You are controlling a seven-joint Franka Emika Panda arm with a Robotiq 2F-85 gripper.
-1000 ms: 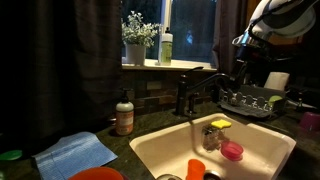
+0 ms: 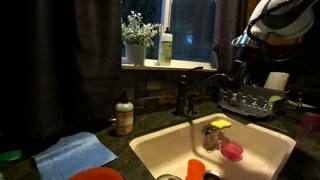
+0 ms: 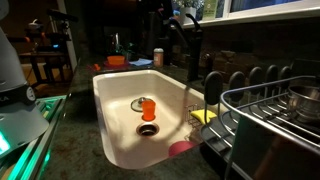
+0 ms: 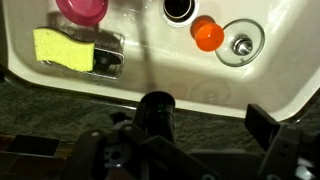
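Observation:
My gripper stands open over the sink's edge, nothing between its fingers; the wrist view looks down on it. In exterior view 1 the dark gripper (image 2: 247,48) hangs above the dish rack at the right. An orange cup (image 4: 209,36) stands in the white sink (image 4: 150,83), beside a round glass lid with a knob (image 4: 242,46). A pink bowl (image 4: 82,10) is near the top edge of the wrist view. A yellow sponge (image 4: 63,50) rests on a wire holder (image 4: 107,63) at the sink wall.
The black faucet (image 2: 181,95) rises behind the sink. A dish rack (image 3: 270,100) with a metal pot (image 3: 305,102) stands beside it. A soap bottle (image 2: 124,115), a blue cloth (image 2: 75,156) and an orange-red dish (image 2: 97,174) occupy the counter left of the sink.

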